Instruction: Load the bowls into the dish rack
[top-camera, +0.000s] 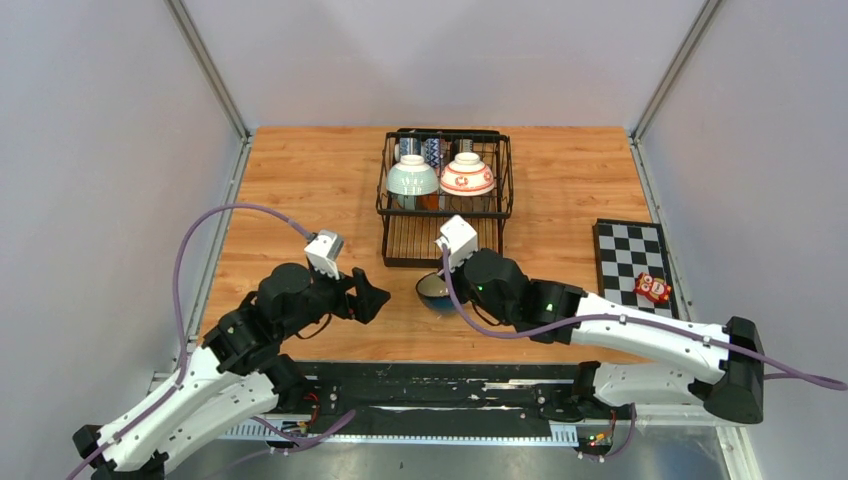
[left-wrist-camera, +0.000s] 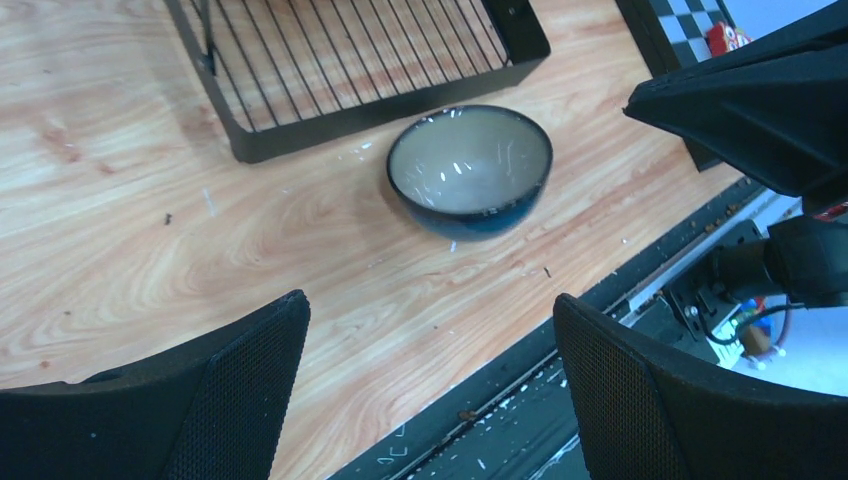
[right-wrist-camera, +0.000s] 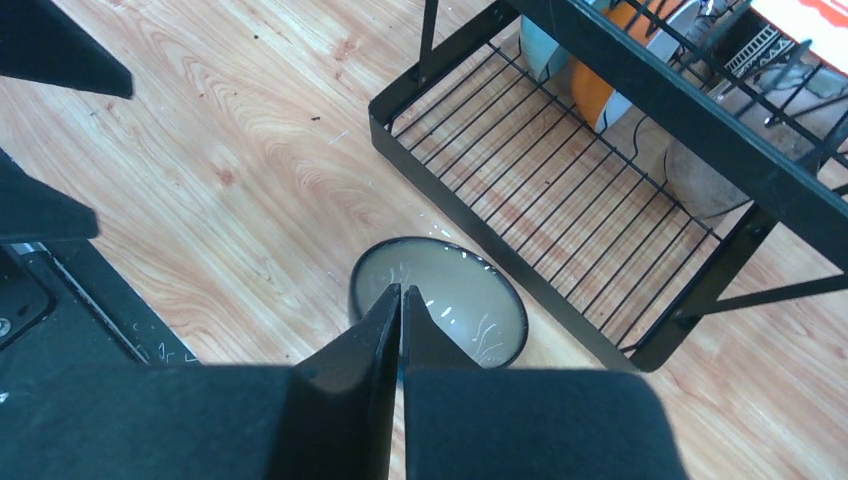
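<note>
A dark blue bowl with a grey inside (left-wrist-camera: 470, 160) sits upright on the wood in front of the black dish rack (top-camera: 385, 238). On the rack's upper tier stand an inverted celadon bowl (top-camera: 412, 178) and an inverted red-patterned white bowl (top-camera: 467, 178). My left gripper is open above the table, left of the blue bowl, empty. My right gripper is shut over that bowl with nothing visible between its fingers; in the top view its tips are hidden behind the arm.
A checkerboard (top-camera: 625, 250) with a red object (top-camera: 652, 289) lies at the right. Cups crowd the rack's back. The wood left of the rack is clear; the table's front edge is close below both arms.
</note>
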